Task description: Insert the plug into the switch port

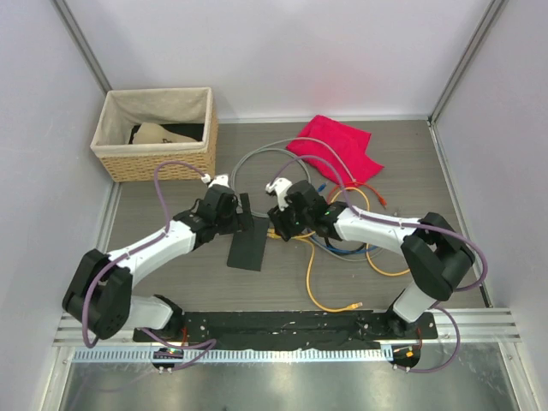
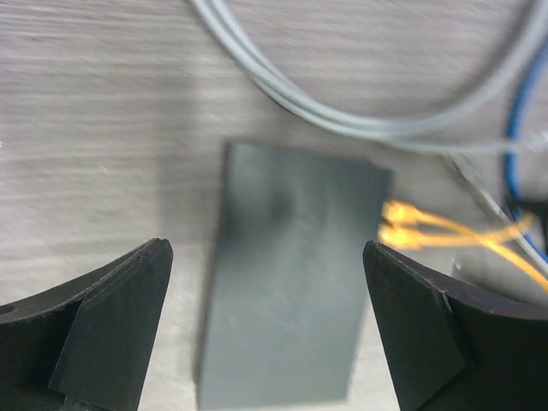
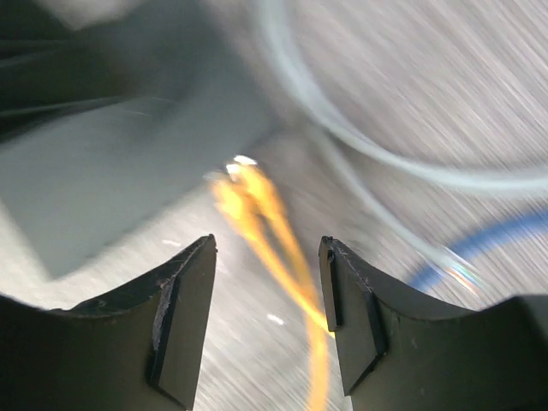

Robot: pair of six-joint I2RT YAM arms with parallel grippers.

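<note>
The dark flat switch (image 2: pixel 282 291) lies on the grey table, seen in the left wrist view below my open left gripper. My right gripper is open above the yellow cables; their plugs (image 3: pixel 244 188) lie beside the switch's edge in the right wrist view, slightly blurred. Nothing is held between either gripper's fingers. In the top view, my left gripper (image 1: pixel 240 214) is over the upper part of the switch and my right gripper (image 1: pixel 282 223) is just to its right. Whether the plugs touch a port is unclear.
A wicker basket (image 1: pixel 154 163) stands at back left, a red cloth (image 1: pixel 334 141) at back right. Grey, blue, red and yellow cables (image 1: pixel 308 282) spread over the middle and right. The table is clear at left.
</note>
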